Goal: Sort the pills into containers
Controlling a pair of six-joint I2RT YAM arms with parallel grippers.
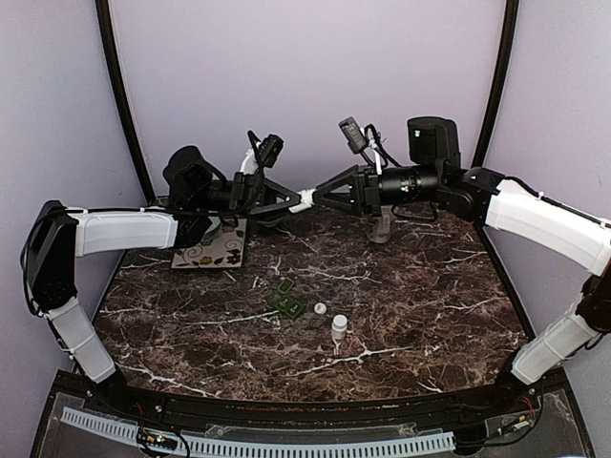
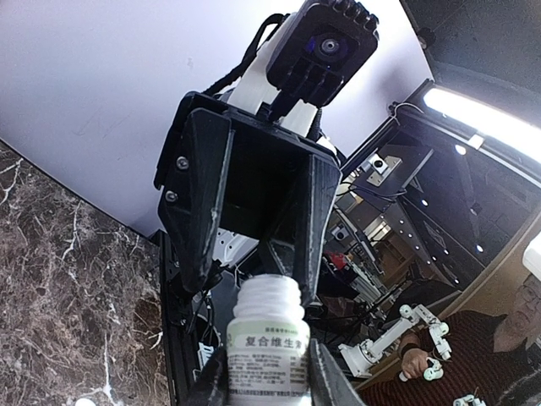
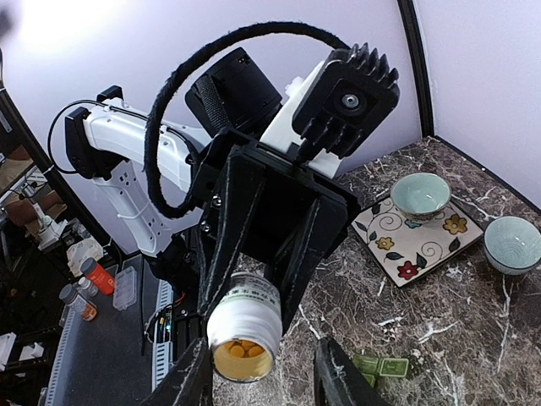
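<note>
My left gripper (image 1: 299, 201) is shut on a white pill bottle (image 2: 269, 347), held tilted in the air with its threaded neck bare. Orange pills (image 3: 242, 347) show inside the bottle's open mouth in the right wrist view. Facing that mouth, my right gripper (image 1: 321, 195) is part open, and nothing shows between its fingers. A small white round cap (image 1: 320, 308) lies on the marble table. Two pale green bowls (image 3: 420, 196) (image 3: 513, 244) stand at the back left; one sits on a flower-patterned tray (image 3: 406, 260).
Green compartment pieces (image 1: 286, 301) lie mid-table, left of the cap. Another small white bottle (image 1: 339, 327) stands upright near the front. Behind the right gripper is a pale container (image 1: 380, 227), partly covered by the arm. The right side of the table is clear.
</note>
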